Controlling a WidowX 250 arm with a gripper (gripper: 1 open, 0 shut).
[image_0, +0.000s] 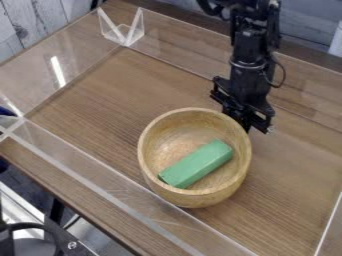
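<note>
A round wooden bowl (162, 137) sits on the wooden table with a green rectangular block (197, 162) lying inside it. The black robot arm comes down from the top, and its gripper (245, 116) is low at the bowl's upper right rim. The fingertips are too dark and small to show clearly whether anything is between them.
The wooden tabletop (94, 90) is clear to the left and to the right of the bowl. A clear angular piece (123, 30) stands at the back left. Dark cables lie at the lower left edge.
</note>
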